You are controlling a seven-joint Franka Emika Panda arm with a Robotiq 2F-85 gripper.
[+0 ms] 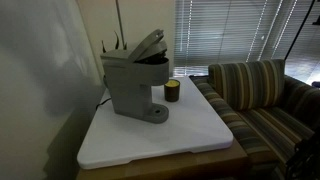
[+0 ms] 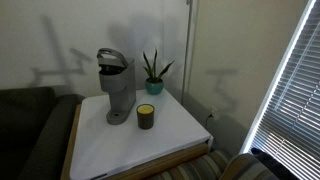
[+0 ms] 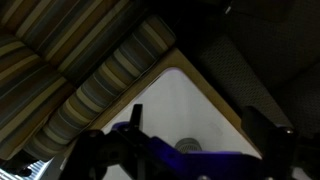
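A grey coffee machine (image 1: 127,82) stands upright on a white tabletop (image 1: 100,145), its top lid (image 1: 150,44) tilted up in exterior view 1. Beside it is a dark mug with a yellowish inside (image 2: 146,117), upright and apart from the machine. In the wrist view my gripper is open, its dark fingers wide apart with nothing seen between them. Below it the white tabletop shows, with a round grey piece (image 3: 188,145) partly hidden by the gripper. A dark piece of the arm (image 1: 305,157) enters exterior view 1 at the right edge, well away from the machine and mug.
A striped couch (image 1: 246,92) adjoins the table. A plant in a teal pot (image 2: 154,86) stands at the table's back corner, behind the mug. Window blinds (image 2: 292,110) hang at the right. The front of the tabletop is clear.
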